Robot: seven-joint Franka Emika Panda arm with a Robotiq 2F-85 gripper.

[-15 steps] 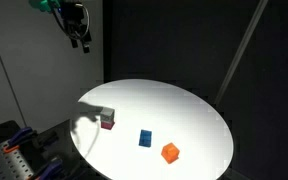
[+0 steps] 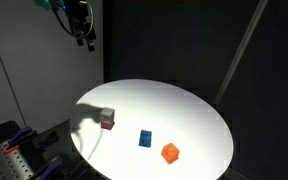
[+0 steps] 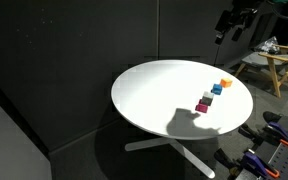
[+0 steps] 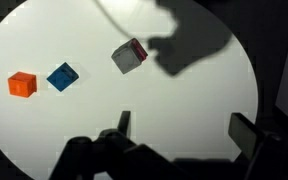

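Note:
My gripper (image 2: pixel 88 43) hangs high above the white round table, far from any block. In the wrist view the gripper is open, its dark fingers wide apart with bare table between them. A grey block (image 4: pixel 126 58) and a red block (image 4: pixel 139 48) are close together; in exterior view 1 the red block (image 2: pixel 107 125) shows just below the grey block (image 2: pixel 107 114). Whether they are stacked or side by side I cannot tell. A blue block (image 2: pixel 145 138) and an orange block (image 2: pixel 170 152) sit apart from them.
Much of the white table (image 3: pixel 149 95) is clear, with its widest bare area left of the blocks in exterior view 2. A wooden chair (image 3: pixel 269 68) stands beyond the table. Dark equipment (image 3: pixel 269 150) is near the front right.
In exterior view 1 my gripper has shifted slightly to the right, still high up. A shadow now falls across the table's left part. The blocks have not moved.

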